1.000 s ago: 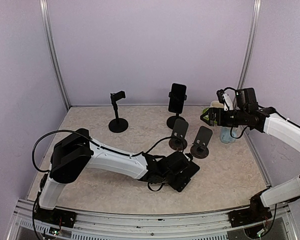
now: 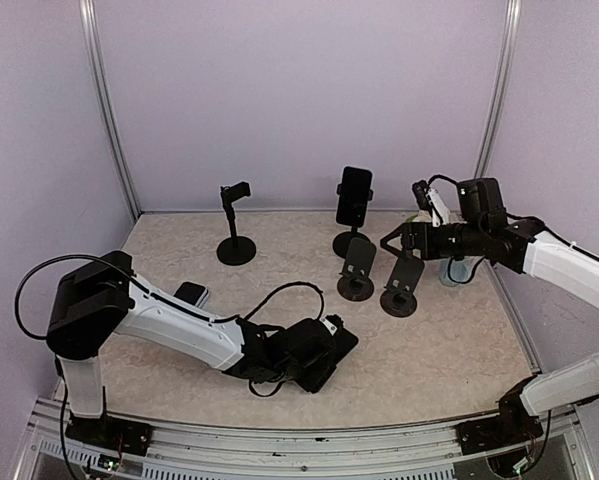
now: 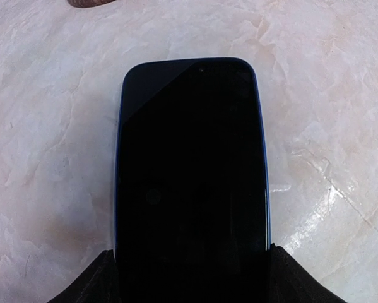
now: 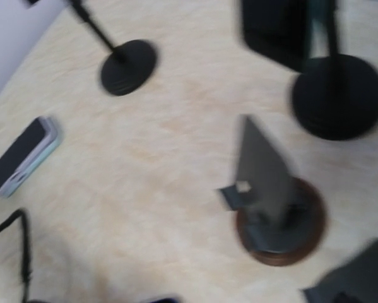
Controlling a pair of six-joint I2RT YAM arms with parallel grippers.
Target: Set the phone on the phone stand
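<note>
A black phone (image 3: 192, 158) is held screen up in my left gripper (image 2: 319, 362), whose fingertips sit at both long sides of it in the left wrist view. My right gripper (image 2: 409, 238) hangs open above the low stands at the right. Two low folding stands (image 2: 357, 265) (image 2: 401, 285) stand mid-right. A taller stand (image 2: 354, 200) at the back holds a dark phone; another tall stand (image 2: 234, 248) stands back left, its head without a phone.
A second phone (image 4: 21, 154) lies at the left of the table, partly behind my left arm in the top view. A light blue object (image 2: 454, 272) is partly hidden at the right. Bare table (image 2: 449, 360) fills the front right.
My left gripper and the phone beneath it have shifted left across the table. My right gripper has moved a little to the left.
</note>
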